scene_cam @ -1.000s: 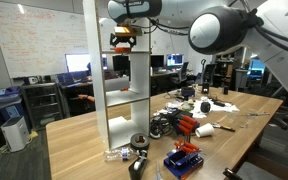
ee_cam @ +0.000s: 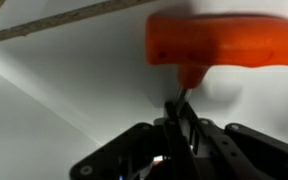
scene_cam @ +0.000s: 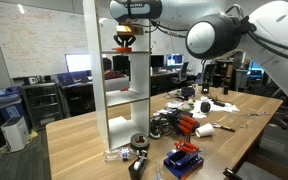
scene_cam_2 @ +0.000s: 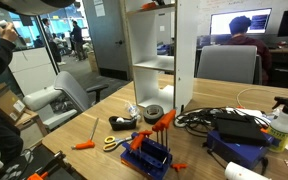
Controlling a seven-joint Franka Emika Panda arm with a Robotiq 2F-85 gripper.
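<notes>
An orange-handled tool (ee_cam: 224, 42) lies across the top of the wrist view, over a white surface. From its neck a thin shaft runs down between the fingertips of my gripper, which is shut on it. Exterior view 1 has my gripper (scene_cam: 126, 40) in the upper part of the white shelf unit (scene_cam: 115, 74), with the orange tool (scene_cam: 122, 50) right below it at shelf level. In exterior view 2 the gripper is out of frame, and only a bit of orange (scene_cam_2: 150, 6) shows at the top of the shelf unit.
On the table, a blue bin (scene_cam_2: 144, 155) with orange-handled tools stands in front of the shelf. A roll of tape (scene_cam: 139, 142), a black cable heap (scene_cam: 164, 124) and a white mug (scene_cam: 205, 130) lie nearby. The shelf's side panel (scene_cam: 94, 60) stands close to the gripper.
My gripper has shifted only slightly at the upper shelf, sitting a little lower than before. Everything on the table looks the same.
</notes>
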